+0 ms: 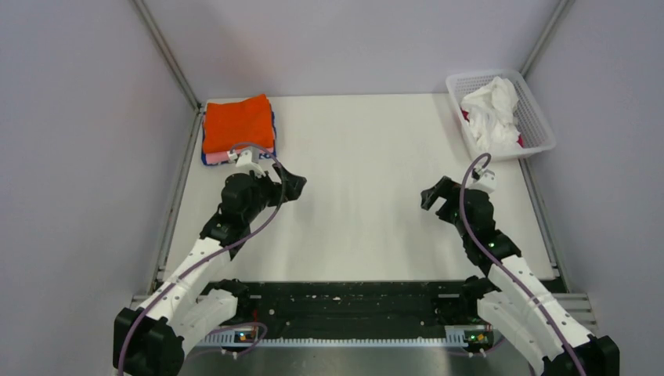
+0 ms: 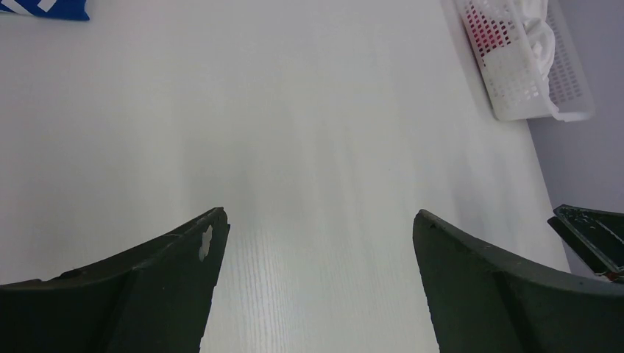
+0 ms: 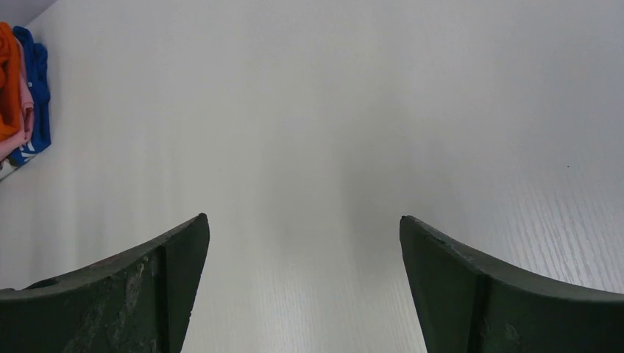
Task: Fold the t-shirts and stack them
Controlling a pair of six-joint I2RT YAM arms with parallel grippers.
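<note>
A folded stack of shirts (image 1: 237, 124), orange on top over pink and blue, lies at the back left of the table; its edge shows in the right wrist view as orange cloth (image 3: 9, 88). At the back right, a white plastic basket (image 1: 537, 129) holds crumpled white cloth (image 1: 492, 110) with some red beneath. My left gripper (image 1: 286, 184) is over the table just in front of the stack, open and empty in the left wrist view. My right gripper (image 1: 432, 200) is over the right part of the table, in front of the basket, open with nothing between its fingers.
The white table (image 1: 352, 157) is bare across the middle and front. Grey walls border it at the back and both sides, and a dark strip runs along the front edge.
</note>
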